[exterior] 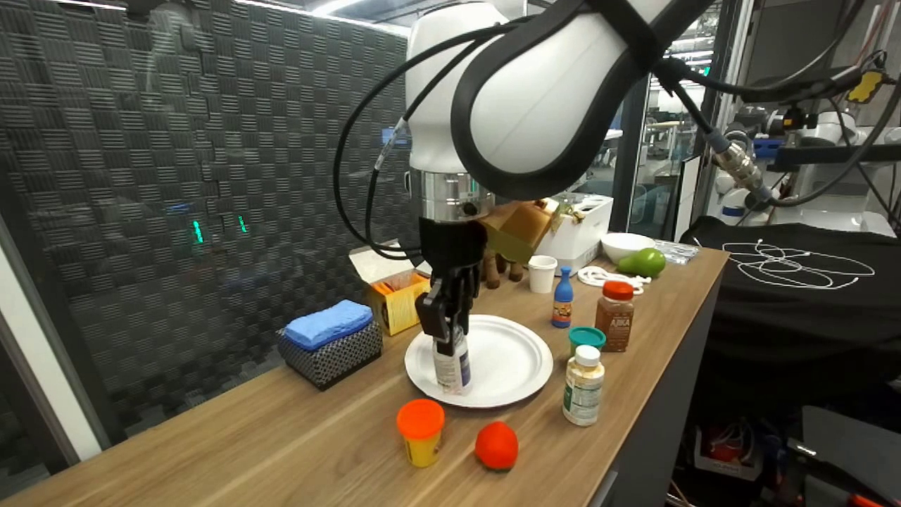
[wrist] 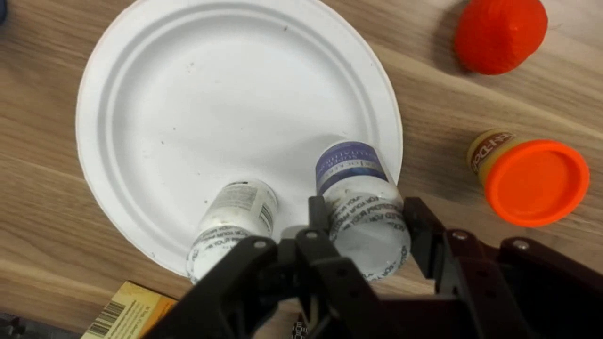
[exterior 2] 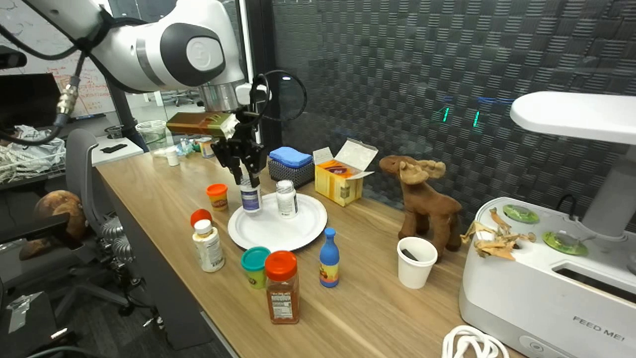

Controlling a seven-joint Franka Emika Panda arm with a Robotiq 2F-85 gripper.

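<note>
A white bottle with a purple label (wrist: pixel 351 165) is held by its capped top between the fingers of my gripper. In exterior view 2 this purple-labelled bottle (exterior 2: pixel 251 200) is upright over the left part of the white plate (exterior 2: pixel 280 237); whether its base touches the plate I cannot tell. A second white bottle (exterior 2: pixel 286 200) stands on the plate beside it. In the wrist view that second bottle (wrist: pixel 240 209) is left of the held one, partly covered by my finger. From exterior view 1 the gripper (exterior: pixel 449 334) hangs over the plate's near-left side.
An orange-lidded tub (exterior: pixel 420 432) and a red object (exterior: pixel 496 445) lie just in front of the plate. A pill bottle (exterior: pixel 583 386), a teal-lidded tub (exterior 2: pixel 256 265), a spice jar (exterior 2: pixel 281 287) and a blue bottle (exterior 2: pixel 329 257) stand nearby. Behind are a yellow box (exterior 2: pixel 338 182) and a dark basket (exterior: pixel 331 353).
</note>
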